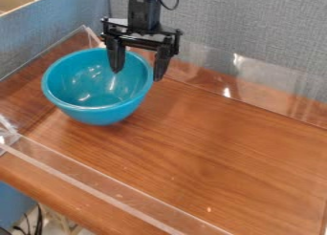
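Observation:
A teal plastic bowl (90, 91) rests on the left part of the wooden table. My black gripper (138, 62) hangs over the bowl's back-right rim, its two fingers spread wide apart with nothing visible between them. The left finger reaches over the bowl's inside, and the right one is at or just past the rim.
Clear plastic edging runs along the table's back, left and front. A grey padded wall (255, 29) stands behind, a blue-grey panel at the left. The right and front of the tabletop are clear. Some cables lie below at the front left.

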